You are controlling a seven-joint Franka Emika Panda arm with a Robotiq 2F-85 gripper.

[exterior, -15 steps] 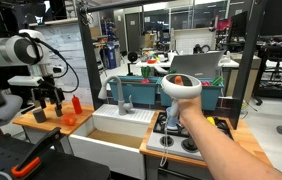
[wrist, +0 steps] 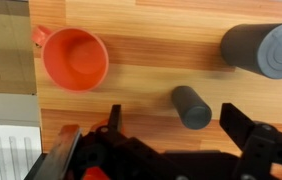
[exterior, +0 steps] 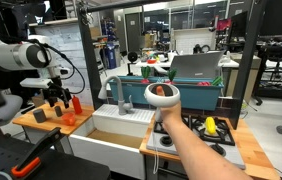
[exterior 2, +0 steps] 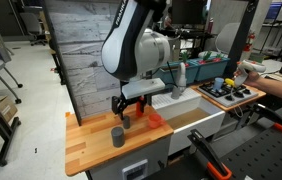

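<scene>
My gripper is open, its two dark fingers wide apart in the wrist view. Between them and below, a small dark grey cylinder (wrist: pixel 191 108) stands on the wooden counter, nearer the right finger. A larger grey cylinder (wrist: pixel 263 50) is at the upper right, and an orange-red cup (wrist: pixel 74 58) with a handle lies mouth-up at the upper left. Something red is partly covered by the left finger at the bottom. In exterior view 2 the gripper (exterior 2: pixel 127 103) hangs over the counter's left part, close to the small cylinder.
A white sink (exterior: pixel 121 137) lies right of the cups, with a stove (exterior: pixel 205 148) beyond it. A red bottle (exterior: pixel 77 104) stands behind the cups. A person's hand holds a white round object (exterior: pixel 162 94) above the stove side.
The person's hand with the white object has shifted left in exterior view 1, uncovering a yellow item on the stove. The arm has moved slightly; its gripper shows no clear change.
</scene>
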